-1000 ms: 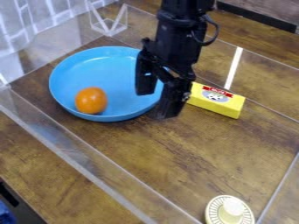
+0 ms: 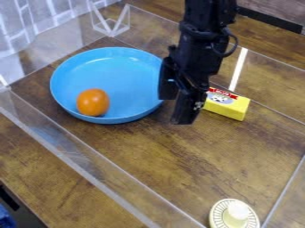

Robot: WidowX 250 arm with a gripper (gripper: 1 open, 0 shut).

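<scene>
My black gripper [image 2: 183, 100] is open above the table, at the right edge of the blue bowl and just left of a yellow box [image 2: 229, 106] with a red and white label. An orange ball-like object [image 2: 93, 101] sits in the left part of the blue bowl [image 2: 110, 64]. I see nothing held between the fingers.
A white round object [image 2: 234, 214] lies at the front right. The front middle of the wooden table [image 2: 143, 178] is clear, as is much of the back right. A clear plastic edge runs along the left.
The gripper has shifted slightly right and turned, toward the left end of the yellow box. The bowl, orange object and white object have not moved.
</scene>
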